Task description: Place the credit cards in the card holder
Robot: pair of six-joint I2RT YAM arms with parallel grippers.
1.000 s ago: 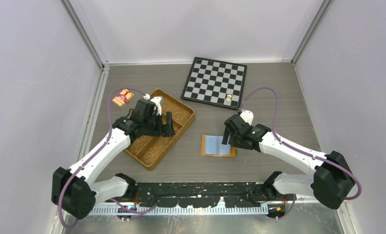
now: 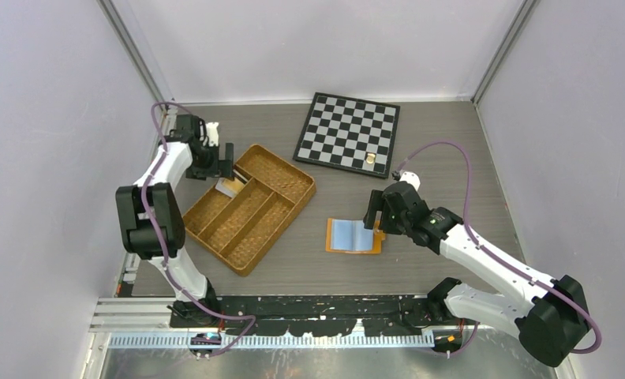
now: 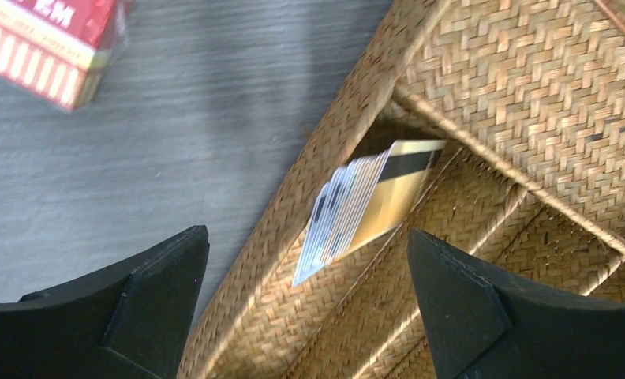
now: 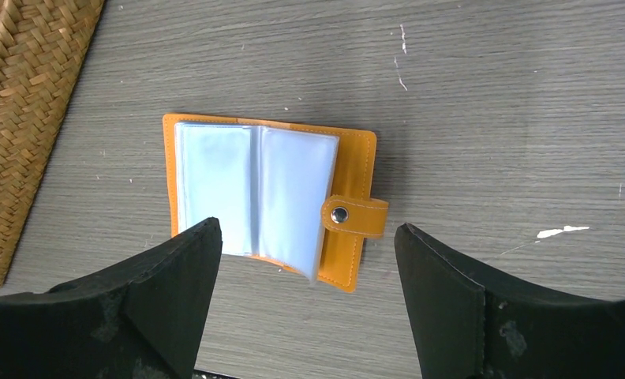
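A small stack of cards (image 3: 364, 201), gold on its face with a dark stripe, leans against the wall inside one compartment of the woven tray (image 3: 325, 150). Above it my left gripper stands open, its fingers empty and spread to either side of the stack's lower end, apart from it. The card holder (image 4: 270, 189) lies spread open on the table, orange-brown with clear sleeves and a snap tab (image 4: 355, 215). Over its lower edge hangs my right gripper, open, with nothing between its fingers.
In the left wrist view a red and cream box (image 3: 53, 47) lies on the table outside the tray. At the back is a checkered board (image 2: 349, 130) bearing a small gold item (image 2: 370, 158). Bare table lies between tray and holder.
My left arm has swung left and back from over the tray's middle to its left side, now covering the red box from above. The right arm has shifted slightly right, off the holder.
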